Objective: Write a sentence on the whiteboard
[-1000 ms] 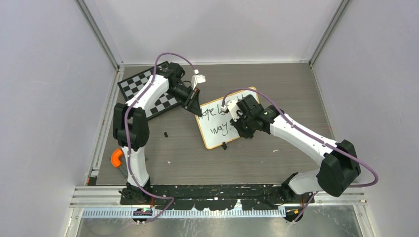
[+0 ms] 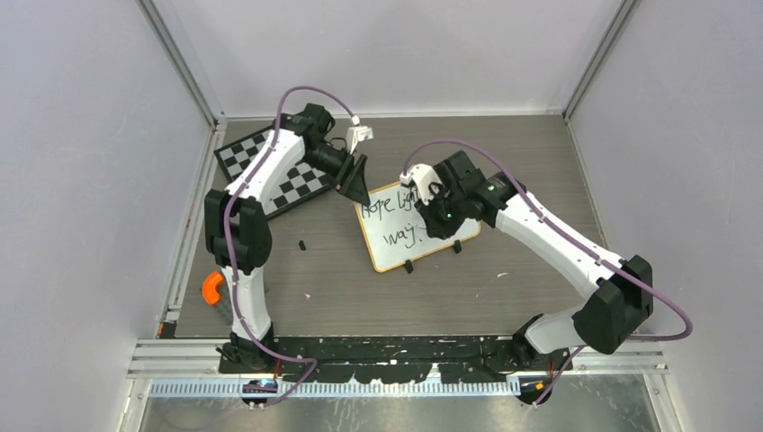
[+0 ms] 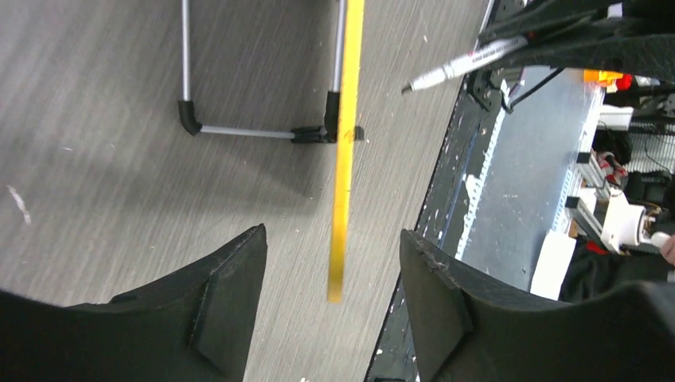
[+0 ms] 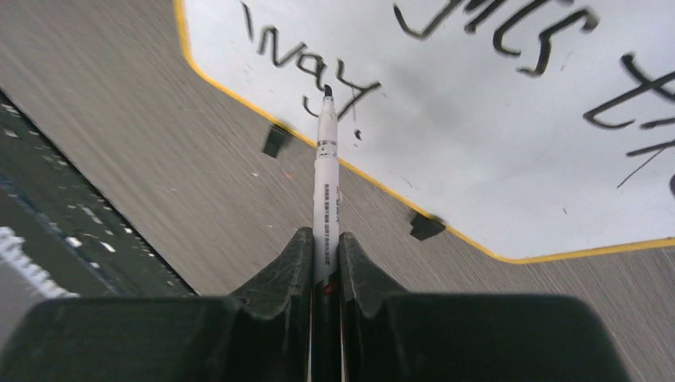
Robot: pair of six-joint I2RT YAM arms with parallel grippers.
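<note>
A whiteboard (image 2: 389, 254) with a yellow frame leans on a stand mid-table. Black handwriting (image 4: 301, 60) on it includes the word "way" with a dot after it in the right wrist view. My right gripper is shut on a white marker (image 4: 327, 175), its black tip pointing at the board near the "y"; whether it touches cannot be told. From the left wrist view, the board (image 3: 344, 159) appears edge-on and the marker is apart from it. My left gripper stands open at the board's left edge, the yellow edge showing between its fingers.
A checkered board (image 2: 297, 187) lies at the back left behind the left arm. An orange object (image 2: 212, 288) sits at the front left, and a small black piece (image 2: 302, 245) lies left of the whiteboard. The table in front of the board is clear.
The left gripper has opened and shifted slightly at the board's edge. My right gripper has moved up and a little left over the board, uncovering its lower right edge and a second stand foot.
</note>
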